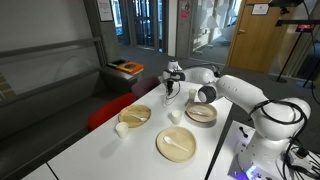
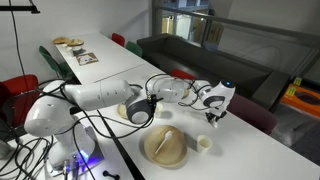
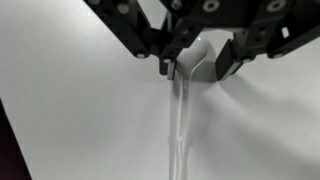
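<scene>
A pale, see-through spoon [image 3: 181, 125] lies on the white table in the wrist view, its bowl up between my fingers. My gripper is part open around it. The left finger [image 3: 168, 68] is close to the spoon, while a gap shows between it and the right finger. In exterior view 1 my gripper [image 1: 169, 82] is low over the far part of the table, at the end of the outstretched arm. The spoon is too small to make out clearly there.
Nearer the arm's base, a round tan plate [image 1: 187, 155] holds a white spoon. White cups [image 1: 175, 117] [image 2: 204, 143] stand close by. Another round tan tray [image 1: 145, 118] lies left of them, and one [image 1: 205, 118] sits by the arm. Bare table spreads at the front left.
</scene>
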